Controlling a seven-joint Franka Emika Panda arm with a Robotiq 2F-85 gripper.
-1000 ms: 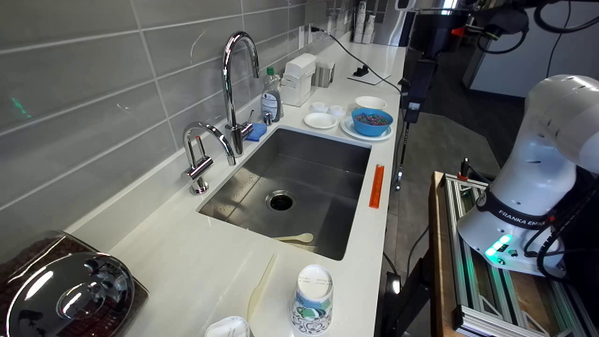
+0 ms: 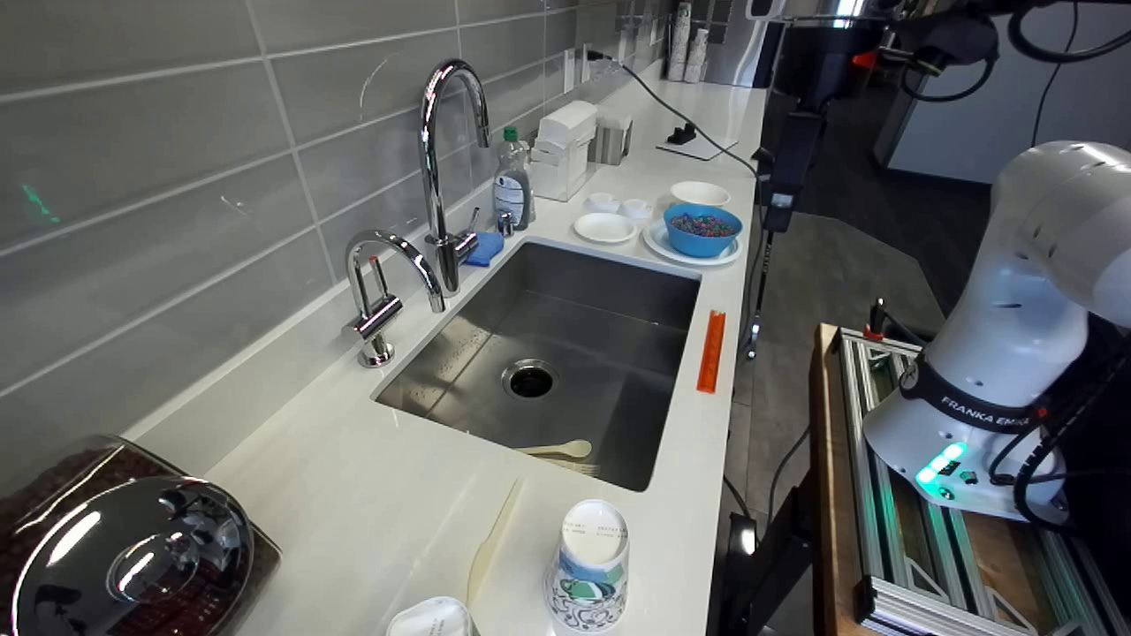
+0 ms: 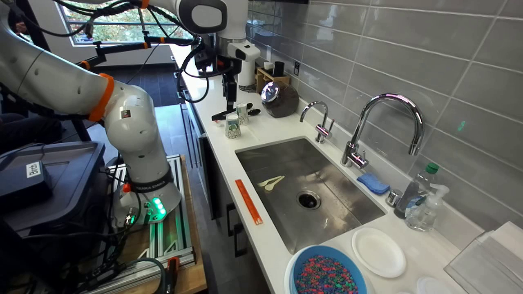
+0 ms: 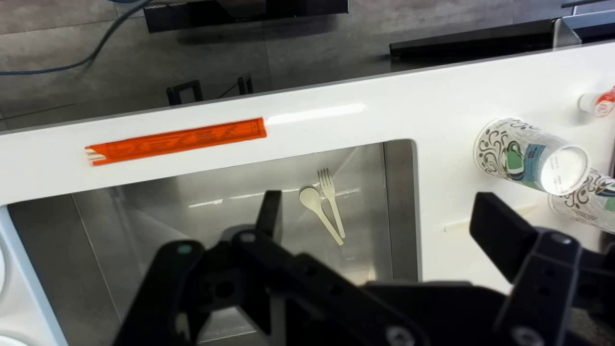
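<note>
In the wrist view my gripper is open, its two black fingers (image 4: pixel 500 230) wide apart with nothing held between them. Beyond them, a pale spoon (image 4: pixel 312 201) and a pale fork (image 4: pixel 329 190) lie side by side in the steel sink (image 3: pixel 338 196). An orange chopstick packet (image 4: pixel 178 141) lies on the counter along the sink's front edge. Two upside-down patterned paper cups, a nearer one (image 3: pixel 233 126) and one behind it (image 3: pixel 242 113), stand past the sink's end. A pale knife (image 2: pixel 494 541) rests on the counter by them.
The tall faucet (image 2: pixel 435 170) and small tap (image 2: pixel 373 307) rise behind the sink. A blue bowl (image 2: pixel 700 235) of colourful bits, a white plate (image 2: pixel 605 228) and a soap bottle (image 2: pixel 513 185) stand at one end. A lidded jar (image 3: pixel 279 100) is at the other.
</note>
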